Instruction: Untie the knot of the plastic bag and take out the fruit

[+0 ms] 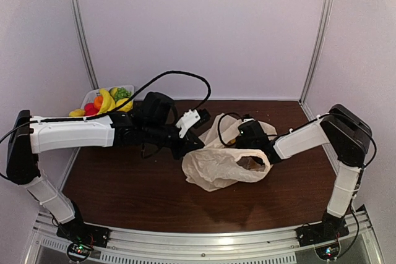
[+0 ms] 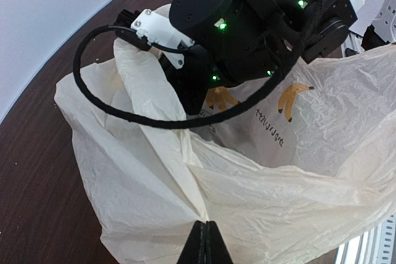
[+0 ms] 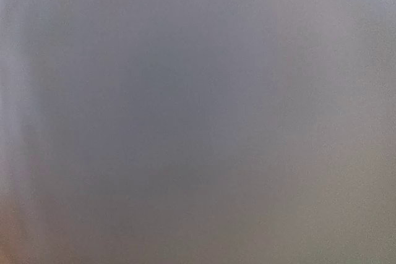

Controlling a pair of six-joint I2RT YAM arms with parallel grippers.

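The pale plastic bag [image 1: 216, 171] [image 2: 130, 190] sits open on the table, banana prints showing inside in the left wrist view. My left gripper [image 1: 192, 146] is shut at the bag's near-left rim, with the thin plastic at its fingertips. My right gripper [image 1: 250, 156] is down inside the bag; its fingers are hidden and the right wrist view is a grey blur. Whether any fruit is in the bag cannot be seen.
A white basket [image 1: 88, 98] of bananas, an orange and other fruit stands at the back left, partly behind the left arm. The front of the wooden table [image 1: 136, 196] is clear.
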